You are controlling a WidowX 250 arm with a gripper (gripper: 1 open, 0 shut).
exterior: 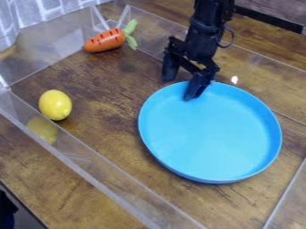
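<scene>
My black gripper (188, 79) is at the top centre, its open fingers low over the far rim of a large blue plate (210, 134). Whether the fingertips touch the plate or table is unclear. I make out nothing held between them.
A yellow lemon-like object (55, 105) lies at the left. An orange carrot (106, 40) with a green top lies at the back left. The wooden table (89, 152) has bare room between these. Clear walls run along the sides.
</scene>
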